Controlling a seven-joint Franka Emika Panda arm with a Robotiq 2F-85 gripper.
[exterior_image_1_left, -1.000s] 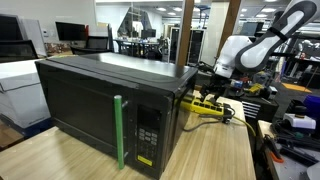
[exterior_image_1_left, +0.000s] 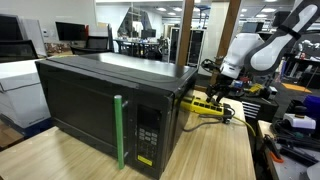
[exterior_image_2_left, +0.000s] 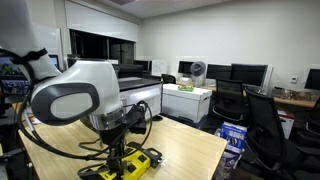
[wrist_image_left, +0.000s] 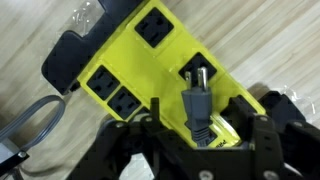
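Observation:
A yellow power strip (wrist_image_left: 150, 75) with black outlets runs diagonally across the wrist view, and it shows on the table in exterior view 1 (exterior_image_1_left: 203, 106). A dark grey plug (wrist_image_left: 197, 104) with two metal prongs points away from my gripper, over the strip. My fingers (wrist_image_left: 152, 112) stand apart on either side of the plug, with a visible gap on each side. Whether the plug rests on the strip or is raised above it, I cannot tell. In exterior view 2 the arm partly hides the strip (exterior_image_2_left: 152, 156).
A large black microwave (exterior_image_1_left: 110, 105) stands on the wooden table left of the strip. Loose cable (wrist_image_left: 35, 120) curls beside the strip. Bare tabletop (exterior_image_2_left: 190, 145) lies to the right in exterior view 2.
In exterior view 1 the white arm has shifted slightly to the right. The power strip and the microwave look unmoved.

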